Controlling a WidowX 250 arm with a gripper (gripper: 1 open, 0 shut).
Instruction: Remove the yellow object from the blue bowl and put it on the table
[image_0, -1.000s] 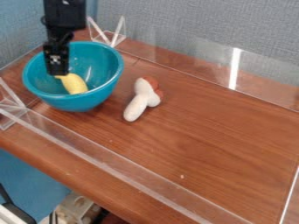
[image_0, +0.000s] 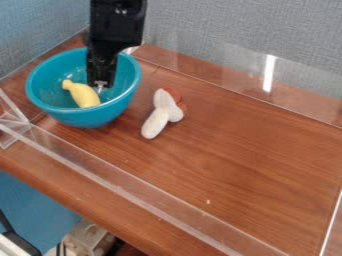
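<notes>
A yellow, banana-like object (image_0: 82, 94) lies inside the blue bowl (image_0: 131, 101), toward its front left, one end pointing up and left. The bowl stands at the table's far left. My dark gripper (image_0: 100, 86) reaches down into it, its tip just right of the yellow object; I cannot tell whether they touch. Nothing shows held, and the spread of the fingers is too small and dark to make out.
Right of the bowl lies a pale, elongated toy (image_0: 159, 117) with a reddish part. Clear barriers edge the brown table (image_0: 247, 155) at front and back. Much of its middle and right is bare.
My gripper has gone from the bowl's left side across it to the right, passing over the yellow object. That object and the bowl look nearly unmoved.
</notes>
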